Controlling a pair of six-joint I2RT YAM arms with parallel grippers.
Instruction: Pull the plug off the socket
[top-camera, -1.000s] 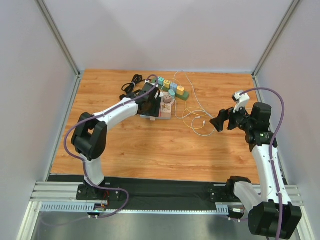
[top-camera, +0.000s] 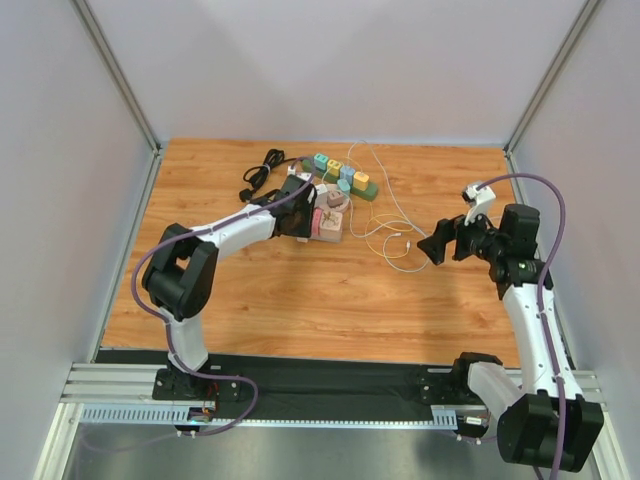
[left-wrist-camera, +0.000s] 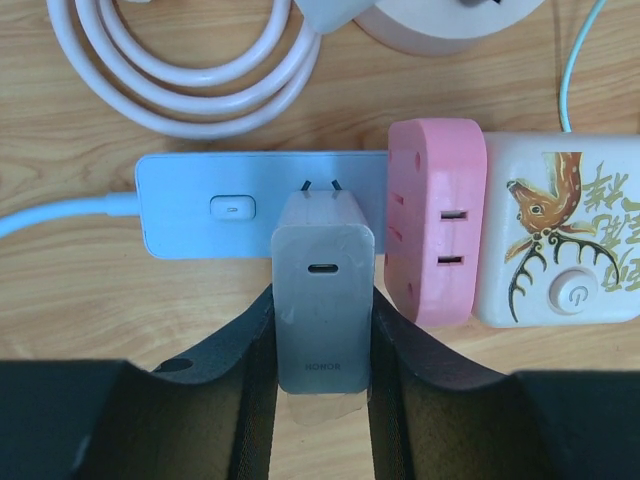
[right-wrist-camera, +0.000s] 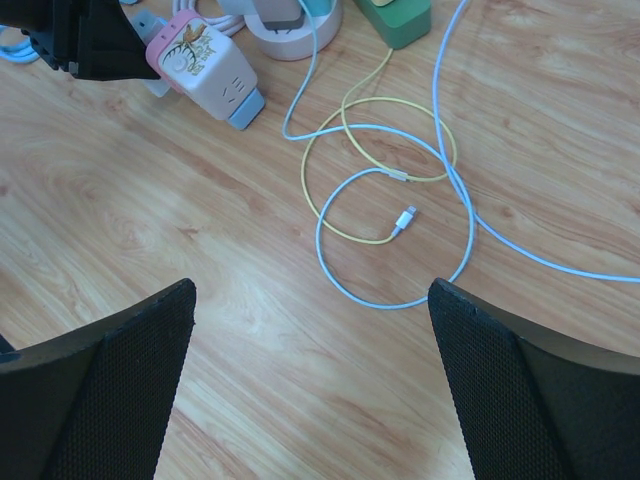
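A whitish plug marked HONOR (left-wrist-camera: 322, 300) sits against the pale blue power strip (left-wrist-camera: 180, 205) in the left wrist view. My left gripper is shut on the plug, one finger on each side. Two short dark marks show at the plug's far edge; I cannot tell how far its prongs are in the strip. From above, the left arm's black fingers (top-camera: 300, 226) hide the plug. My right gripper stands open over bare table, far from the strip, nothing between its fingers.
Right of the plug, a pink adapter (left-wrist-camera: 437, 220) adjoins a white deer-print block (left-wrist-camera: 530, 230). A coiled pale cable (left-wrist-camera: 200, 100) and a round white base (left-wrist-camera: 450, 25) lie beyond the strip. Loose thin cables (right-wrist-camera: 440, 150) cover the table's middle; its front is clear.
My left gripper has shifted slightly to the left.
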